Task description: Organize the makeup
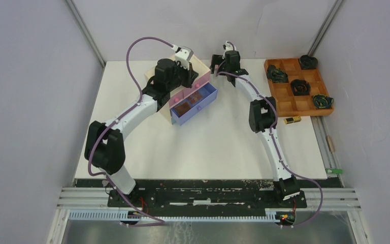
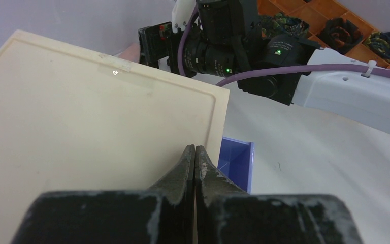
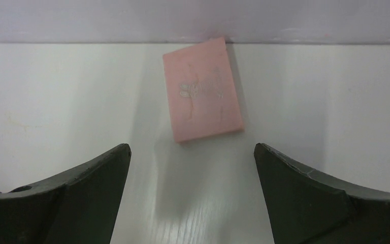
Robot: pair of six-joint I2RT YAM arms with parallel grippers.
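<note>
A pink flat rectangular item [image 3: 203, 90] lies on the white table against the back wall. My right gripper hangs just in front of it, open, with nothing between the fingers. A drawer cabinet [image 2: 106, 117] with pink drawers and an open blue drawer [image 1: 203, 103] stands left of center. My left gripper is at the cabinet's top, its fingertips together; whether something is between them is hard to see.
A wooden compartment organizer [image 1: 304, 104] with dark bundles sits at the right, with a small yellow-black item [image 1: 292, 120] below it. The front middle of the table is clear.
</note>
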